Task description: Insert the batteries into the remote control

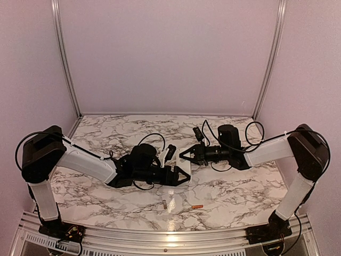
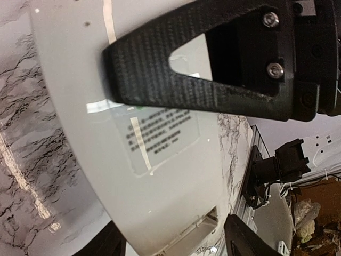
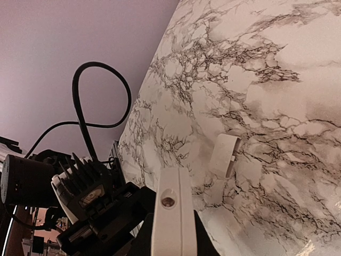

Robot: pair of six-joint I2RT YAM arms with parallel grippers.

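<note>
The white remote control (image 1: pixel 182 165) is held above the table by my right gripper (image 1: pixel 185 154), shut on it; one black finger crosses its labelled face (image 2: pixel 154 144) in the left wrist view. My left gripper (image 1: pixel 181 178) is at the remote's lower end, its fingertips either side of an open slot (image 2: pixel 189 232), part open; whether anything is between them is hidden. A small battery (image 1: pixel 164 205) and an orange battery (image 1: pixel 197 206) lie on the table below. In the right wrist view a small white piece (image 3: pixel 224 154), perhaps the cover, lies on the table.
The marble table (image 1: pixel 106 205) is clear around the arms and batteries. Walls (image 1: pixel 170 58) stand at the back and sides, a metal rail (image 1: pixel 165 234) along the front edge.
</note>
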